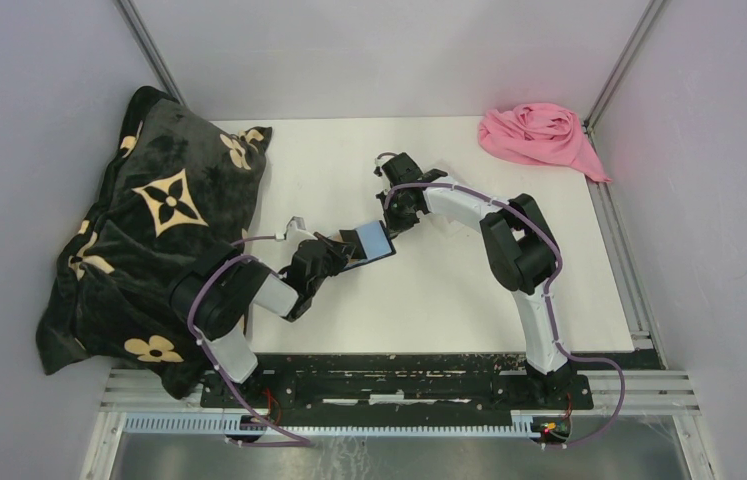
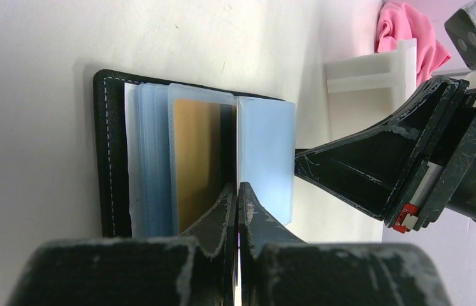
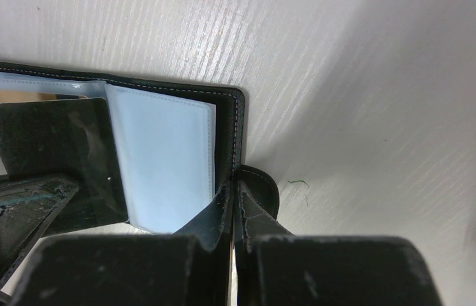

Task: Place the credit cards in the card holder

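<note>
The open card holder (image 3: 238, 124) lies on the white table, with a black cover and pale blue sleeves (image 3: 164, 153). A gold card (image 2: 197, 146) shows in its left sleeve. My left gripper is shut on a black card, seen edge-on in the left wrist view. The card stands over the holder near the fold between the sleeves; whether its lower edge is inside a sleeve I cannot tell. At the holder's right edge, beside a small black tab (image 3: 262, 190), my right gripper is shut, with nothing clearly visible between its fingers.
A white box (image 2: 375, 76) stands beyond the right gripper, partly hidden by it. A pink cloth (image 1: 539, 135) lies at the back right corner, and a dark patterned blanket (image 1: 164, 200) covers the left side. The table's front middle is bare.
</note>
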